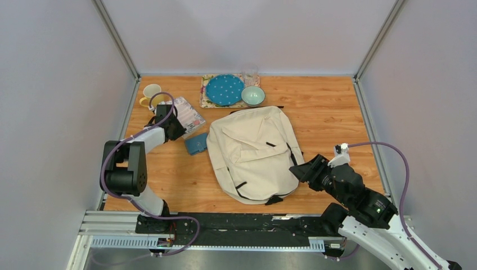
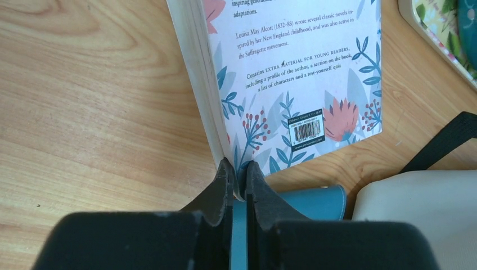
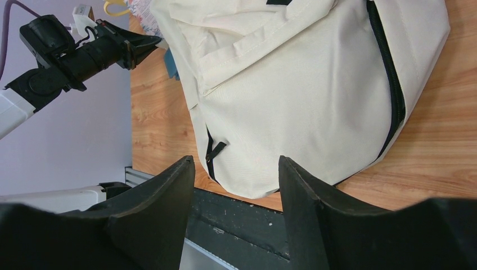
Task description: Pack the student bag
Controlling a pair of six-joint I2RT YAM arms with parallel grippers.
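Note:
A paperback book (image 2: 298, 73) with a floral back cover lies at the table's left; my left gripper is closed on its near lower corner, at the open page edge. Below it lies a teal case (image 1: 196, 144), beside the cream backpack (image 1: 253, 157), which lies flat in the middle. My right gripper stands open with nothing between its fingers, near the bag's right side.
A tray with a blue dotted plate (image 1: 224, 89), a mint bowl (image 1: 253, 95) and a clear glass stands at the back. A yellow-handled mug (image 1: 151, 92) is at back left. The table's right back part is clear.

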